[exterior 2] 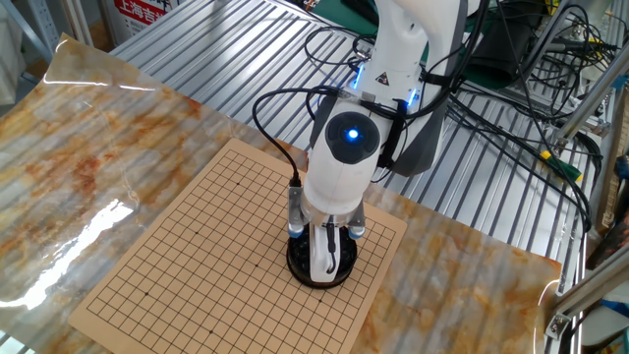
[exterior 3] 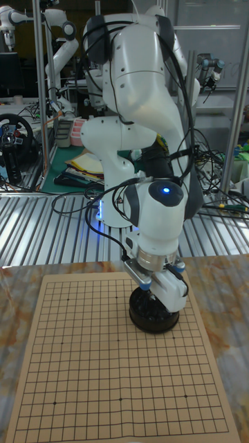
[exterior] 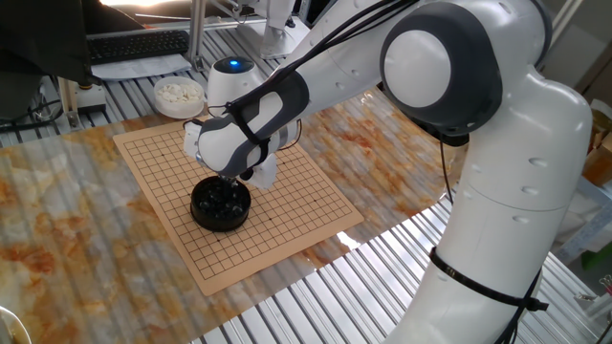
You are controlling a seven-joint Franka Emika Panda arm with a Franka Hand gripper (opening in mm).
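Observation:
A round black bowl filled with black stones stands on the tan grid board. My gripper points down at the bowl's far side in exterior view 1, its fingertips at or just inside the rim. In exterior view 2 the gripper body covers much of the bowl. From the front, in exterior view 3, the gripper hangs over the bowl, its tips lost against the dark stones. Whether the fingers are apart or hold a stone cannot be made out.
A white bowl of white stones sits beyond the board's far left corner. No stones show on the visible part of the board. The marbled mat around it is clear. A keyboard lies farther back.

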